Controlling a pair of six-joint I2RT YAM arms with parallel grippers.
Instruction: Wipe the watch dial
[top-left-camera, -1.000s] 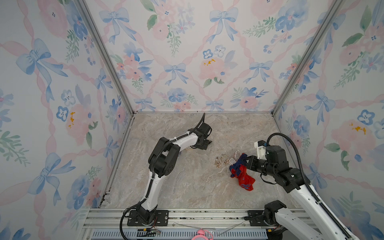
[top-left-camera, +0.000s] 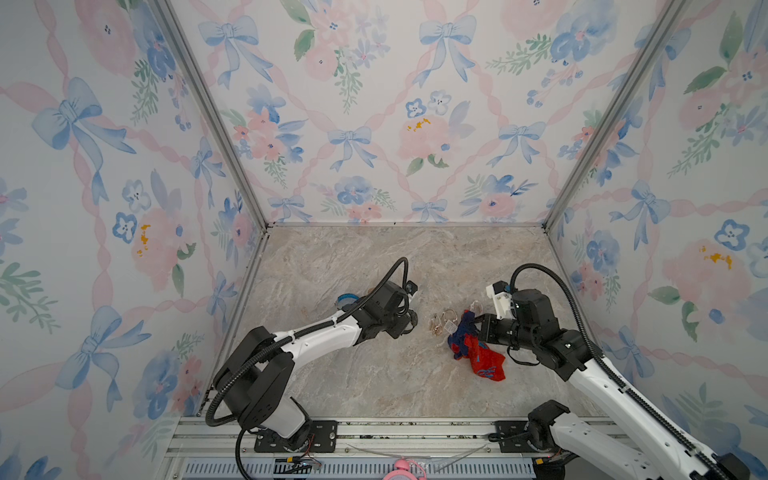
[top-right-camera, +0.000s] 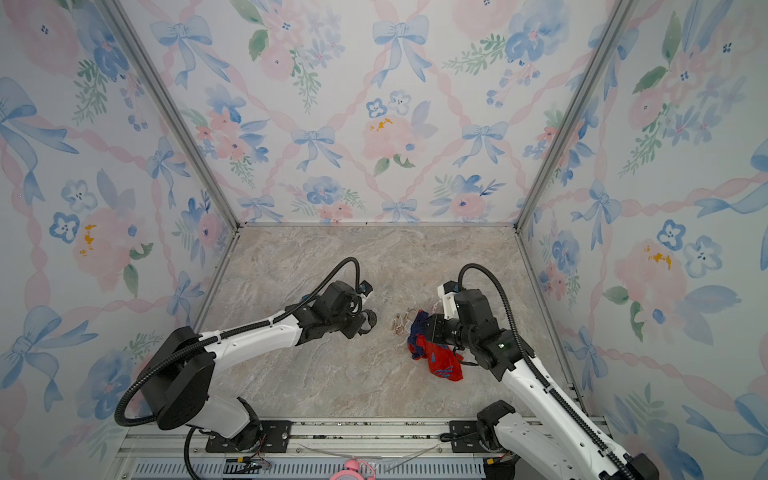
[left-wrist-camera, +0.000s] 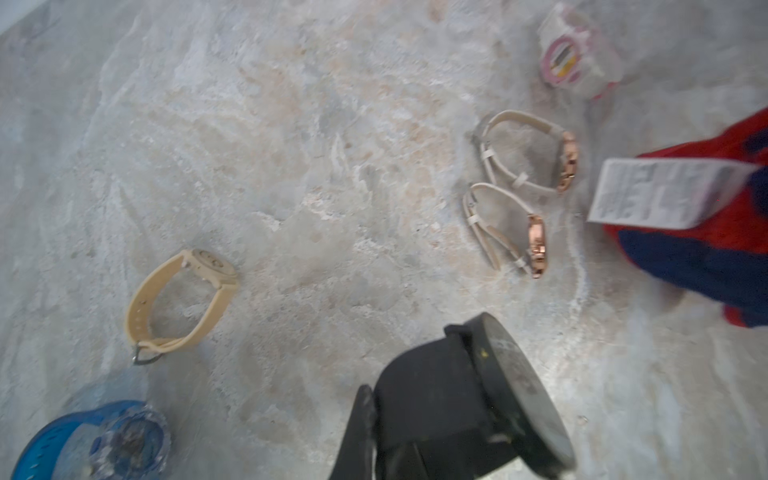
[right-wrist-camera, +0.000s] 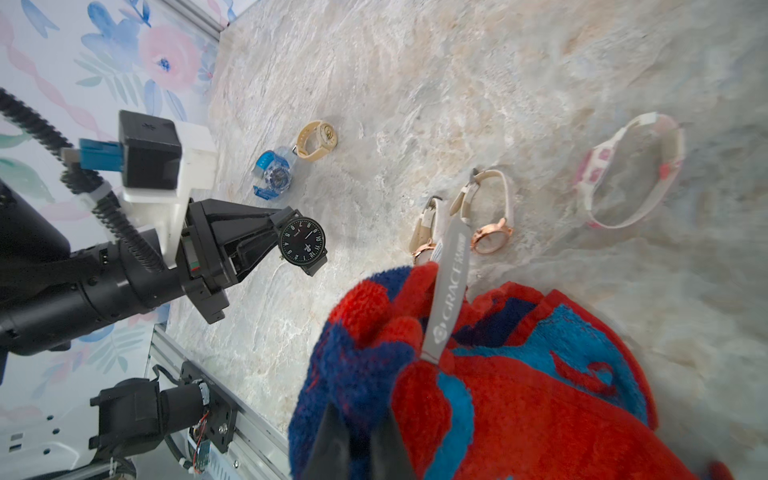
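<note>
A black watch with a dark numbered dial is off the table, its strap gripped by my left gripper, which is shut. In the left wrist view the watch is seen edge-on, dial facing right. To the right in the top left view, my right gripper is shut on a bunched red and navy cloth, which hangs below it. A grey tag sticks up from the cloth. Watch and cloth are apart. Cloth hides the tips of the right fingers.
Two rose-gold watches with pale straps lie between the arms. A beige watch and a blue watch lie to the left; a pink-white watch lies near the cloth. The back of the table is clear.
The left arm has swung out left and lowered, its gripper turning so the watch faces right. The right gripper has shifted slightly left with the cloth.
</note>
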